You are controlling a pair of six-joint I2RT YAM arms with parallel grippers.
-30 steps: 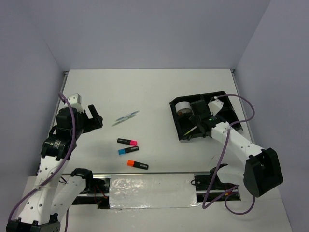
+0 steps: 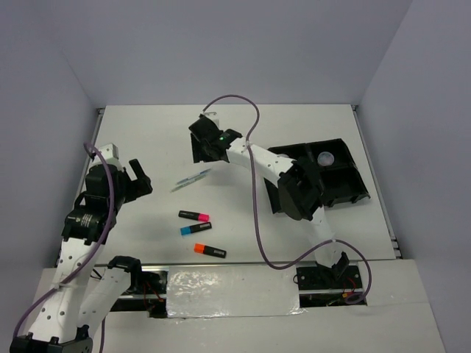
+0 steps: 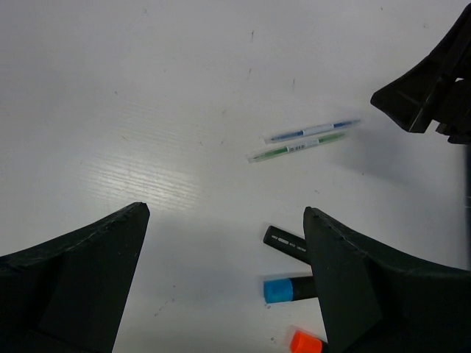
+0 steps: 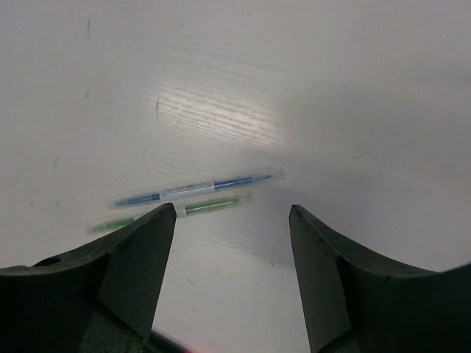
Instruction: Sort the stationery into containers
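Two slim pens lie side by side mid-table, a blue pen (image 4: pixel 195 188) and a green pen (image 4: pixel 213 206). My right gripper hangs open just above their right ends, nothing between its fingers. Three markers lie nearer the front: black-pink (image 2: pixel 188 215), black-blue (image 2: pixel 202 226) and black-orange (image 2: pixel 215 251). My left gripper (image 2: pixel 140 170) stands open at the left, empty, with the pens and markers beneath it in its wrist view.
A black divided container (image 2: pixel 343 195) sits at the right, holding a round clear item (image 2: pixel 325 158), partly hidden by my right arm. The back and left of the table are clear.
My right arm has swung left from over the container to above the pens. The left arm has barely moved.
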